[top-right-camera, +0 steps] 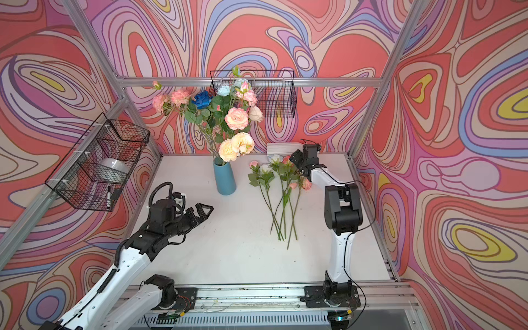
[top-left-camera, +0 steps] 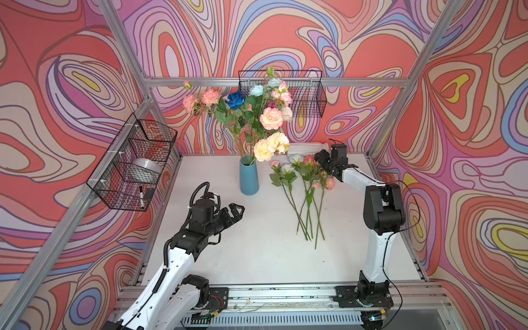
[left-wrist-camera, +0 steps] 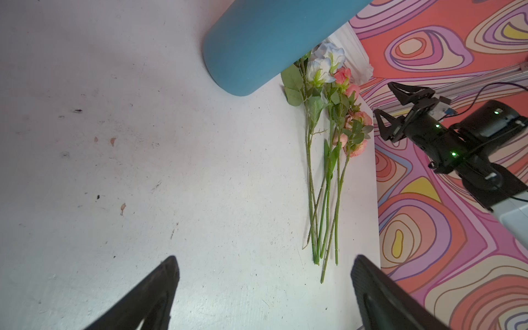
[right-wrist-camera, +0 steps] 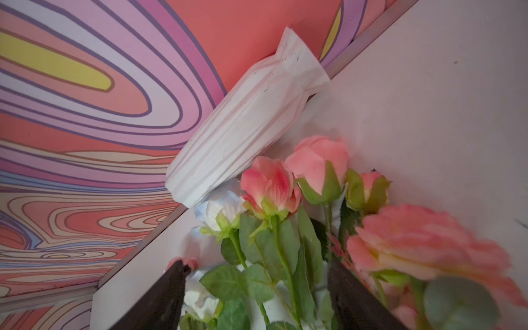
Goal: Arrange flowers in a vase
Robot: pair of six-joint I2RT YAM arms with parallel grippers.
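Observation:
A blue vase (top-left-camera: 249, 178) stands upright at the back of the table, full of tall pink, cream, white and blue flowers (top-left-camera: 271, 118). To its right, several loose flowers (top-left-camera: 309, 192) lie with their heads toward the back wall and stems toward the front. My right gripper (top-left-camera: 320, 157) is open over the heads of the loose flowers; in the right wrist view a red rose bud (right-wrist-camera: 268, 184) and a white flower (right-wrist-camera: 221, 213) show beyond and between its fingers, none gripped. My left gripper (top-left-camera: 237, 212) stands open and empty in front of the vase.
A white vase (right-wrist-camera: 247, 121) lies on its side along the back wall, just behind the flower heads. Black wire baskets hang at the left (top-left-camera: 132, 165) and on the back wall (top-left-camera: 308, 99). The front of the table is clear.

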